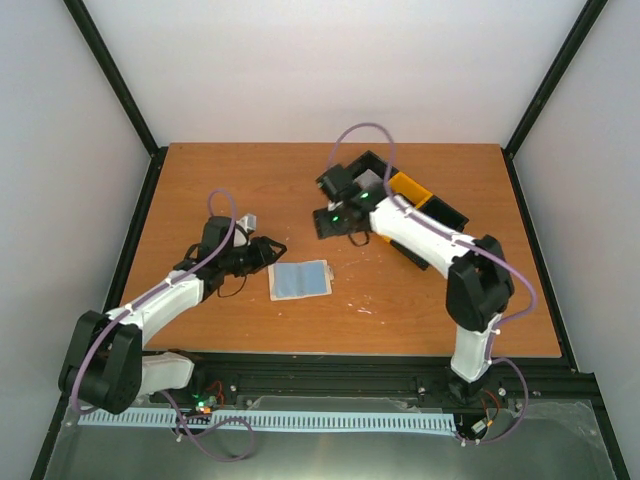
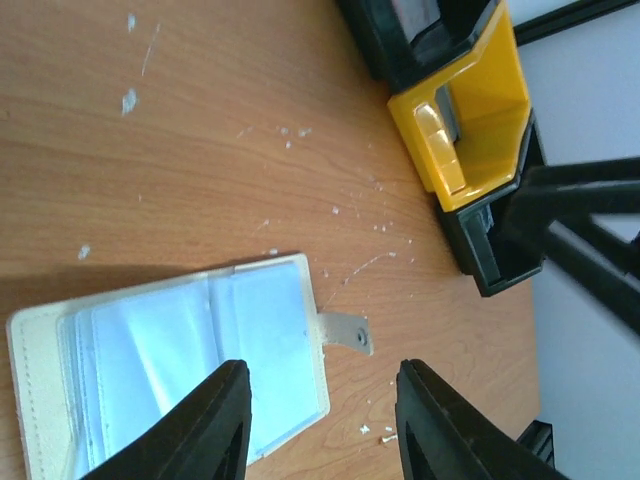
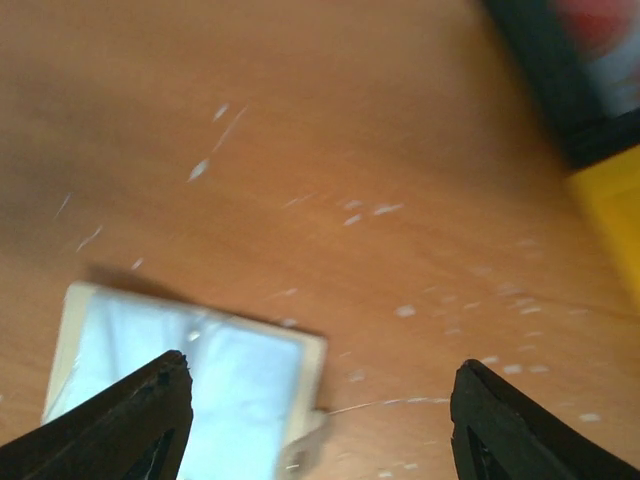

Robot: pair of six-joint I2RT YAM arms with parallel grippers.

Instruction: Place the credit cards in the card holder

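The card holder (image 1: 300,280) lies opened out on the table, pale blue inside with an off-white stitched edge and a snap tab (image 2: 345,332). My left gripper is open above the holder's upper left side, nothing between its fingers. Up and to the right of the holder, my right gripper hangs open and empty near the black and yellow bins. No credit card can be made out for certain. The inside of the yellow bin (image 2: 500,120) is largely hidden from above by the right arm.
Two black bins (image 1: 443,212) flank the yellow one, set aslant at the back right. The black bin nearest the back wall holds something pale and red. Scuff marks dot the wood; the table's left back and front right are free.
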